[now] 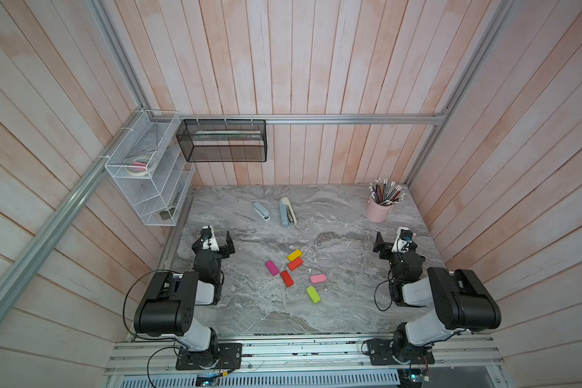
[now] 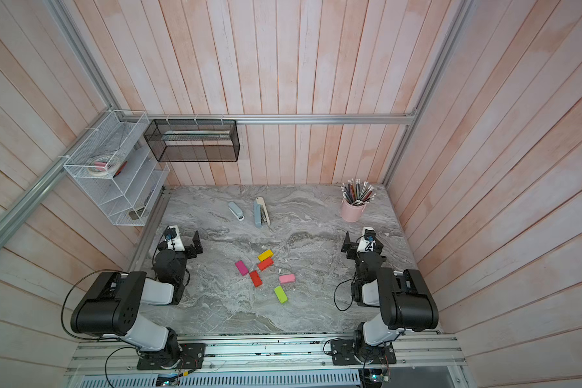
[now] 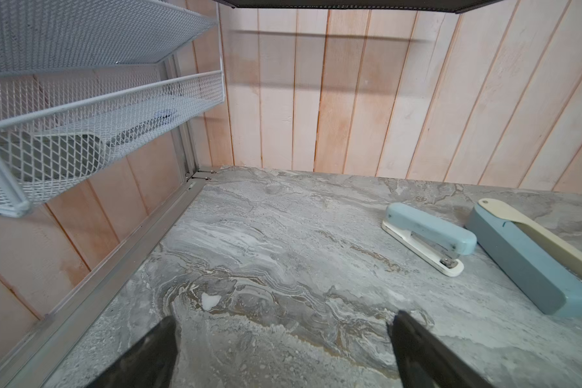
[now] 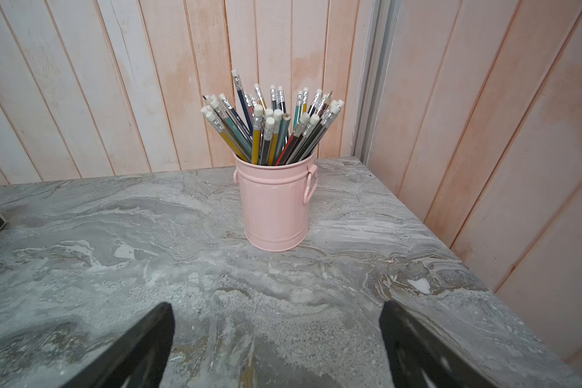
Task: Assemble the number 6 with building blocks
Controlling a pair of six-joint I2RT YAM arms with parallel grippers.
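Several blocks lie loose in the middle of the table: yellow (image 1: 294, 254), red (image 1: 295, 264), a second red (image 1: 286, 278), magenta (image 1: 271, 267), pink (image 1: 318, 278) and lime green (image 1: 313, 294). Yellow and the upper red block are close together; the pink and green ones lie to the right and nearer the front. My left gripper is at the table's left side, its fingers wide apart over bare tabletop. On the right side, my right gripper also stands open and empty. Both are well away from the blocks.
Two staplers, a small blue one (image 3: 430, 232) and a larger blue and cream one (image 3: 530, 258), lie behind the blocks. A pink pencil bucket (image 4: 274, 203) stands at the back right. White mesh shelves (image 1: 155, 187) hang at left. Elsewhere the table is clear.
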